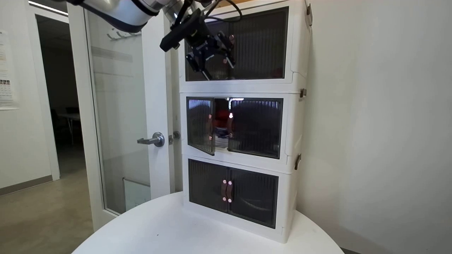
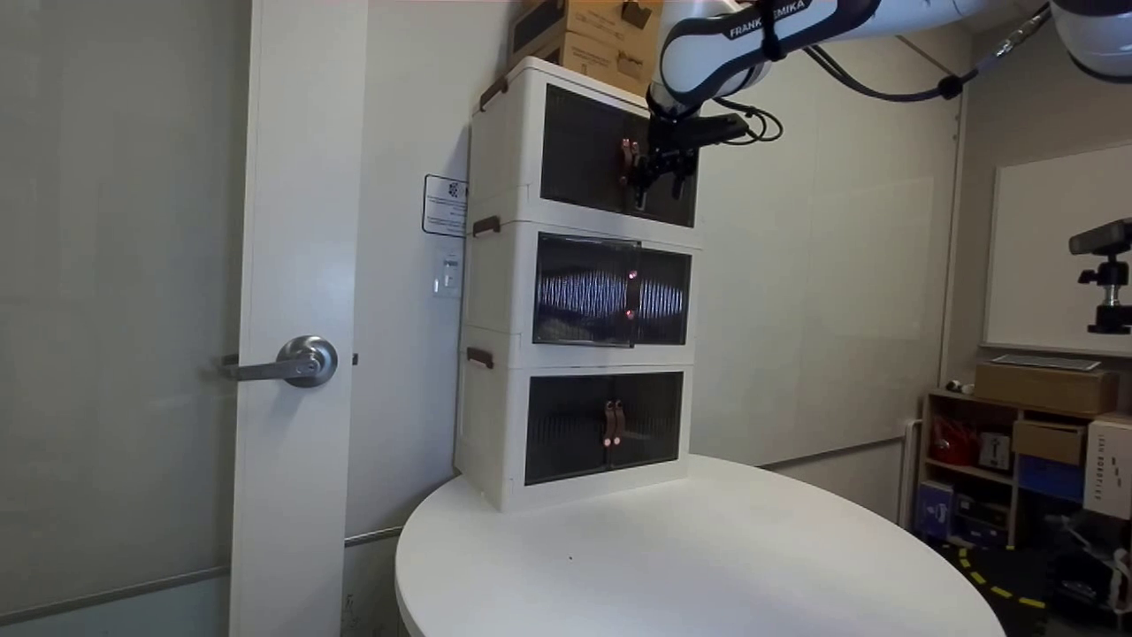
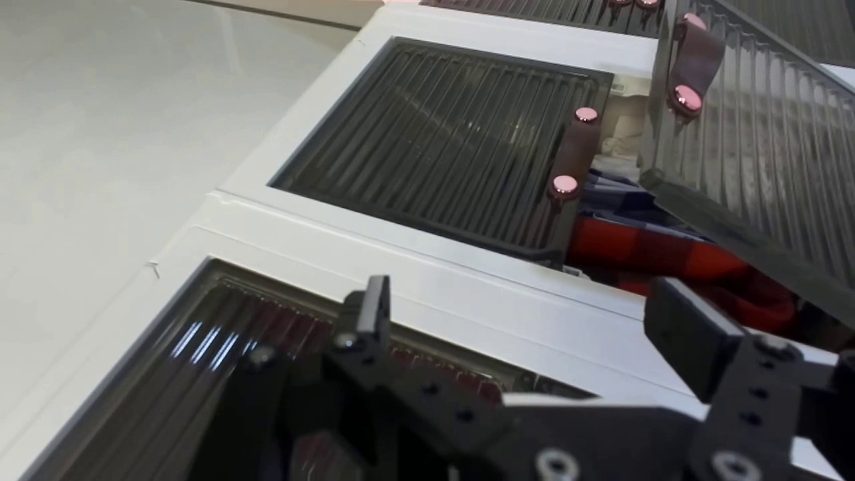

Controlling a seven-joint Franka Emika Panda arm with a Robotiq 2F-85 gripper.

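My gripper (image 1: 219,70) hangs before the top cabinet of a white three-tier stack (image 1: 237,86), its fingers spread wide and nothing between them. In the middle tier, the left door (image 1: 201,125) stands partly swung out, while the right door (image 1: 256,127) looks flush or nearly so. Through the gap between them, red checked cloth (image 3: 641,244) and dark blue cloth (image 3: 613,196) show in the wrist view. A brown strap handle (image 3: 699,64) with pink studs is on the swung-out door. The top doors (image 1: 259,44) and bottom doors (image 1: 253,197) are shut.
The stack stands on a round white table (image 2: 690,552), whose top is otherwise clear. Cardboard boxes (image 2: 594,48) sit on top of the stack. A glass door with a metal lever handle (image 1: 152,139) is close to the stack's left side in exterior view 1.
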